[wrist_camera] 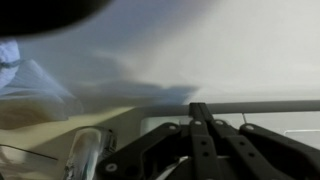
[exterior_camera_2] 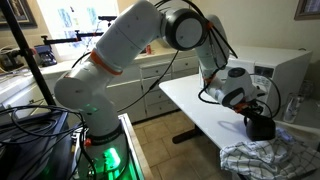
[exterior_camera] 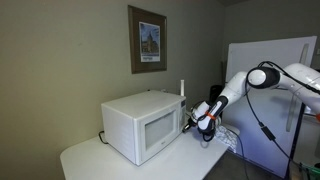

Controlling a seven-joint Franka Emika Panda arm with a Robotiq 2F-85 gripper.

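Observation:
My black gripper reaches up from the bottom of the wrist view. Its fingers are together, with nothing visible between them. A broad white surface fills the upper part of that view, just beyond the fingertips. In exterior view 1, the white arm (exterior_camera: pixel 207 112) is bent down at the right end of the white microwave (exterior_camera: pixel 145 125). The fingertips are too small to make out there. Exterior view 2 shows the arm's wrist (exterior_camera_2: pixel 240 90) low by the microwave, close to a black container (exterior_camera_2: pixel 260 128).
A checked cloth (exterior_camera_2: pixel 268 160) lies at the table's near corner. A shiny metal cylinder (wrist_camera: pixel 85 152) and clear plastic (wrist_camera: pixel 35 85) lie left of the gripper. Bare white tabletop (exterior_camera: pixel 85 160) extends in front of the microwave. A framed picture (exterior_camera: pixel 148 40) hangs above.

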